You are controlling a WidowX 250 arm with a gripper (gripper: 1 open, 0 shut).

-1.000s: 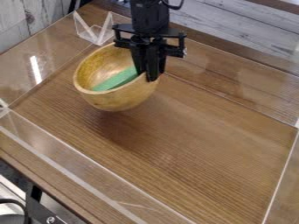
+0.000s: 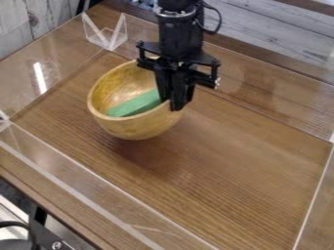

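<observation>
A yellow bowl (image 2: 132,125) with a green object (image 2: 141,101) inside hangs tilted above the wooden table (image 2: 216,186), left of centre. My black gripper (image 2: 175,96) comes down from the top centre and is shut on the bowl's right rim. The fingertips partly overlap the bowl, so their exact grip is hard to see.
A clear plastic V-shaped object (image 2: 104,33) stands at the back left, and another pale piece sits at the left edge. The right and front of the table are clear. Pale walls border the table at the back and back left.
The gripper and bowl have shifted slightly toward the front and right since about a second ago, with the green object still in the bowl.
</observation>
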